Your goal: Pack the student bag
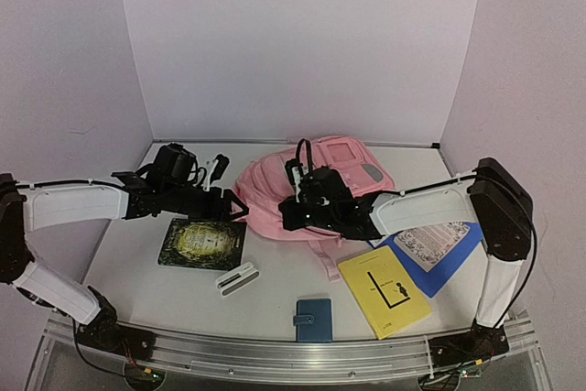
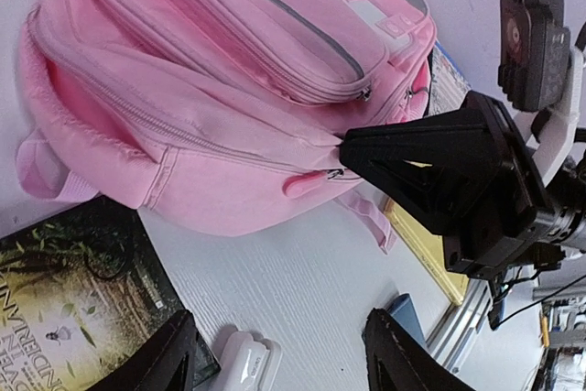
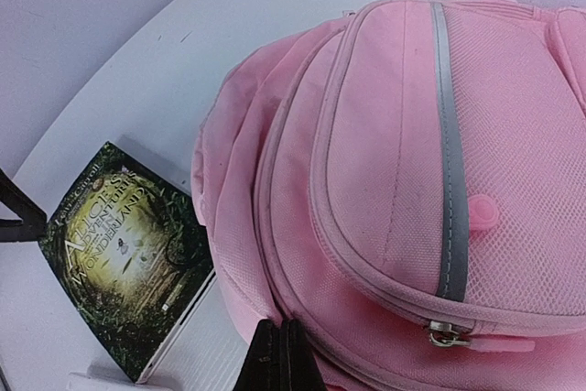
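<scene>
The pink bag [image 1: 265, 185] lies on the table at the back middle, its lower side pulled toward the right arm. At its zipped edge, my right gripper is shut, and in the left wrist view its fingertips [image 2: 352, 148] pinch pink fabric at the zipper. A pink pull tab [image 2: 311, 184] shows just below them. My left gripper stands open at the bag's left side, with nothing between its fingers. The Alice's Adventures in Wonderland book [image 1: 202, 244] lies flat in front of the left gripper. Whether the zipper is parted is hard to tell.
A white stapler-like item [image 1: 238, 278] lies near the book. At the front are a blue notebook [image 1: 313, 320] and a yellow book [image 1: 385, 291]; a blue folder [image 1: 453, 263] with a printed sheet lies right, partly beneath the right arm. The front left table is clear.
</scene>
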